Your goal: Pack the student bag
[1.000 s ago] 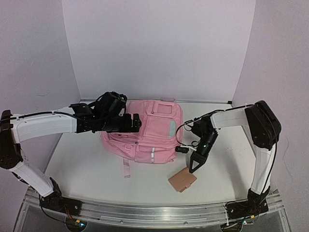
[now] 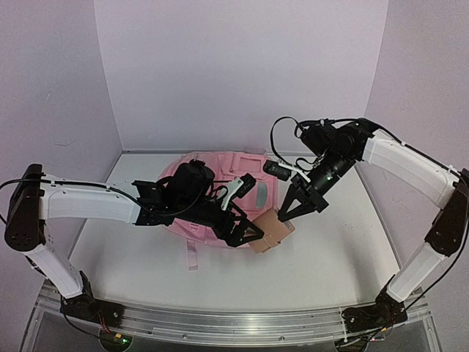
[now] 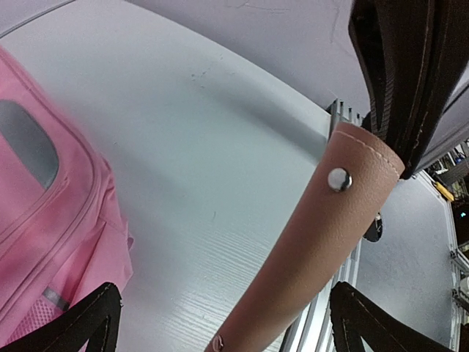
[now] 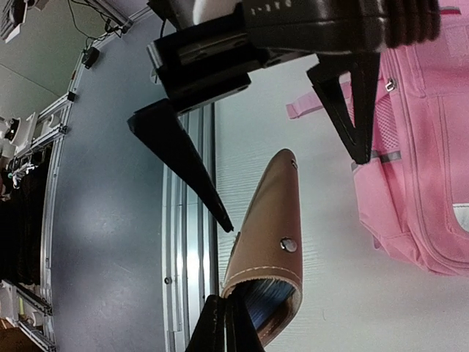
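The brown leather-like case (image 2: 272, 230), closed with metal snaps, is held in the air in front of the pink bag (image 2: 220, 163). My right gripper is shut on the case's stitched end; something bluish shows inside that end. My left gripper stands open, its fingers (image 3: 95, 323) spread on either side of the case's other end. In the left wrist view a gap shows between those fingers and the case (image 3: 315, 227). From above, the left gripper (image 2: 248, 229) covers the case's left edge.
The bag lies on the white table (image 2: 315, 271), behind the case and partly under the left arm. Table space to the front and right is bare. A metal rail (image 2: 234, 323) runs along the front edge. Both arms are very close together.
The case was on the table near the front; my right gripper has lifted it up off the table. My left gripper has come right and forward to the case's left side.
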